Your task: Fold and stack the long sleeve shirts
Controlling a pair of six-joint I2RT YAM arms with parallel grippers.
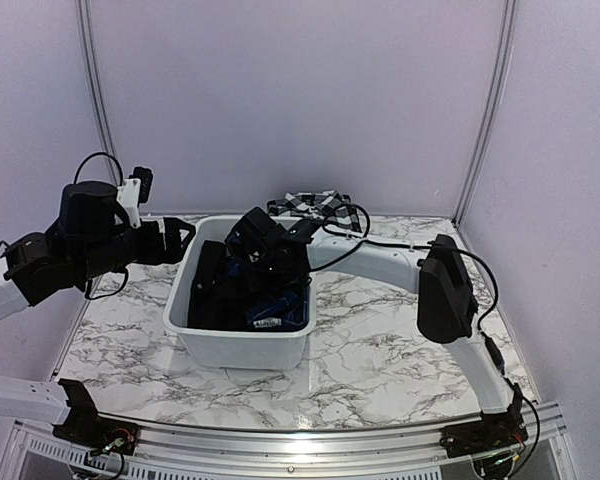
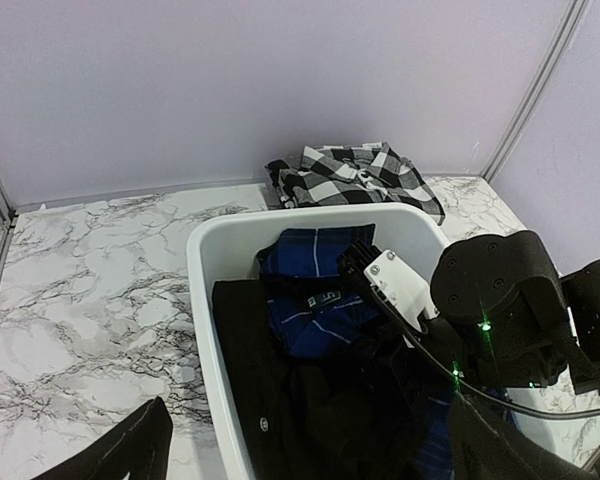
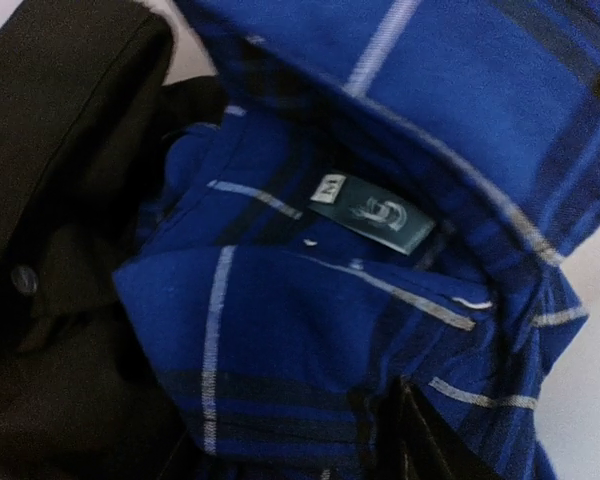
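Observation:
Inside the white bin (image 1: 242, 349) lie a blue plaid shirt (image 3: 290, 310) with a label at its collar and a black shirt (image 2: 245, 370) along the left side. My right gripper reaches down into the bin onto the blue plaid shirt. Its fingers (image 3: 420, 440) stand apart, with blue cloth bulging up between them; their tips are hidden in the cloth. My left gripper (image 1: 183, 238) hovers at the bin's left rim, open and empty. A black-and-white checked shirt (image 2: 355, 178), seemingly folded, rests on the table behind the bin.
The right forearm (image 1: 365, 262) crosses over the bin's right wall. Marble table (image 1: 400, 360) lies bare to the right of the bin, and the table to its left is clear too. Walls enclose the back and sides.

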